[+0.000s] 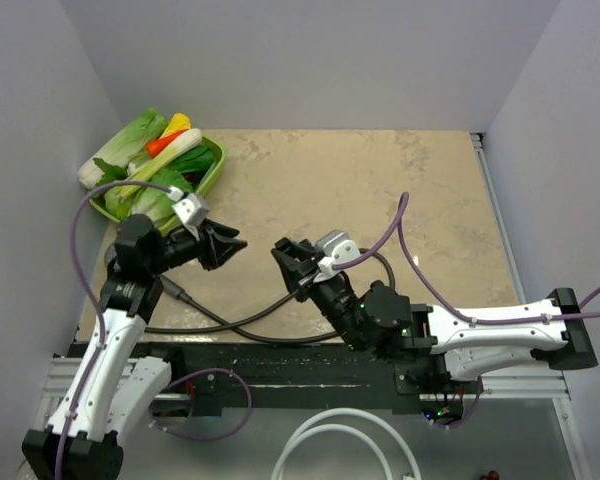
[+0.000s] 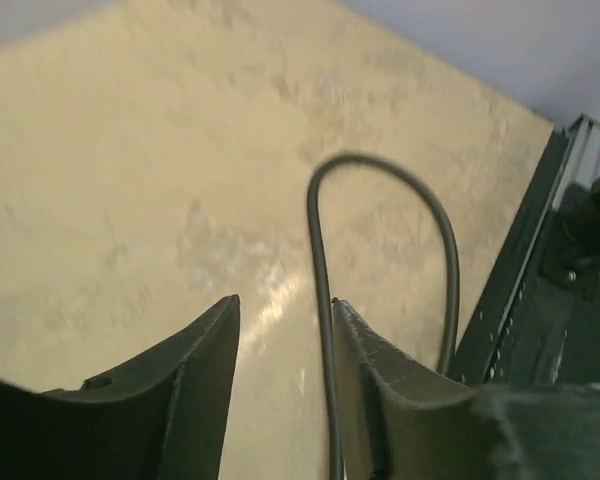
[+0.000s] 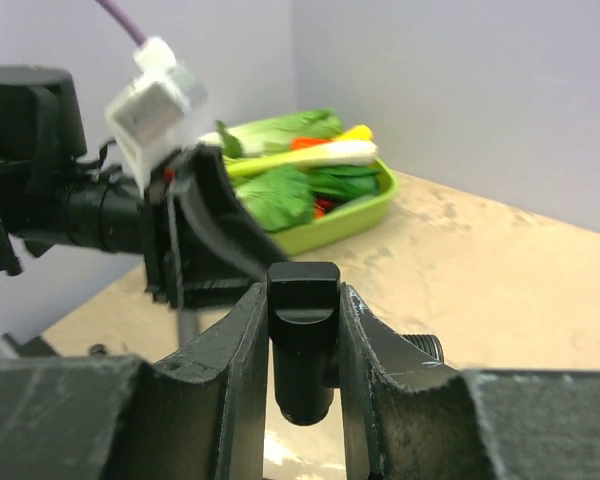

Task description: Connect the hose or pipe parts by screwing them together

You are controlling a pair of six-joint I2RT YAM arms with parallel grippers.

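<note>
A black hose (image 1: 265,337) lies looped on the beige counter (image 1: 310,180); the left wrist view shows its bend (image 2: 355,158). My right gripper (image 1: 290,262) is shut on a black hose fitting (image 3: 303,350), with hose trailing down-left from it in the top view. My left gripper (image 1: 225,247) is raised just left of it, apart, part open with nothing seen between its fingers. In the right wrist view it is behind the fitting.
A green basket of vegetables (image 1: 202,178) stands at the back left, behind my left gripper. The back and right of the counter are otherwise clear. Grey walls border the sides and back.
</note>
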